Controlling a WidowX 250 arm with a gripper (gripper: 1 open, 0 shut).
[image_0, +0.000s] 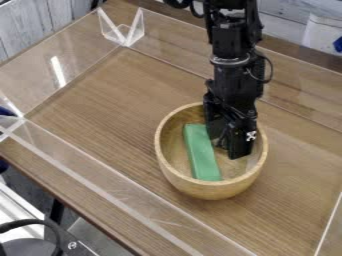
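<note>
The black robot arm reaches down from the top into a round tan bowl (177, 166) on the wooden table. A green block (203, 158) lies in the left part of the bowl. My gripper (235, 144) is over the right part of the bowl, beside the green block and right of it. It is dark and cluttered with parts, so its fingers are hard to make out; I see nothing clearly held between them.
Bare wooden table (100, 110) surrounds the bowl, with free room to the left and right. A white angular marking or object (122, 30) is at the back left. Black cables lie at the lower left corner.
</note>
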